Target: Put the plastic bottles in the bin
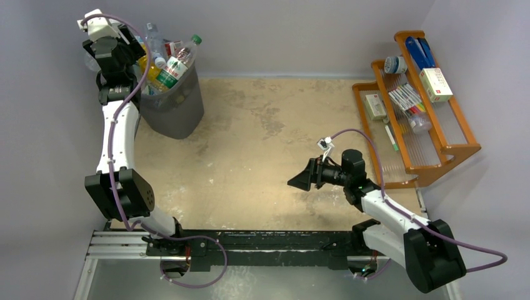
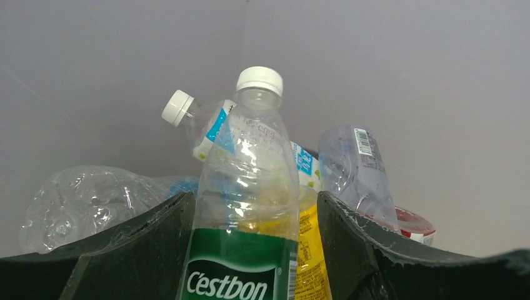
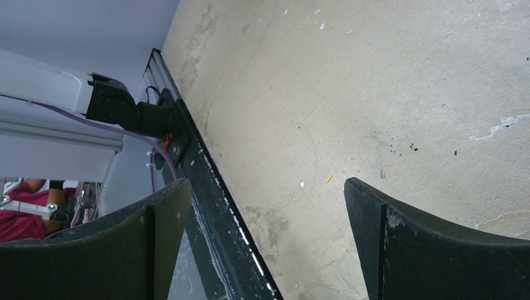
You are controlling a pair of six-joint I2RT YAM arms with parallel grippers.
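Note:
A grey bin (image 1: 172,115) at the back left is heaped with plastic bottles. My left gripper is over it, fingers open, with a green-labelled C'estbon bottle (image 2: 240,262) upright between or just beyond them. Around it lie a clear bottle (image 2: 94,206), a white-capped bottle (image 2: 206,128), a yellow-labelled bottle (image 2: 309,262) and a clear bottle with a barcode (image 2: 353,162). In the top view a green-capped bottle (image 1: 181,59) rests on the pile. My right gripper (image 1: 312,172) stands open above the floor at the right, with nothing between its fingers.
A wooden shelf (image 1: 453,150) with boxes, pens and other small items stands against the right wall. The middle of the board (image 1: 250,144) is bare. Grey walls (image 1: 281,37) close in the back and sides, right behind the bin.

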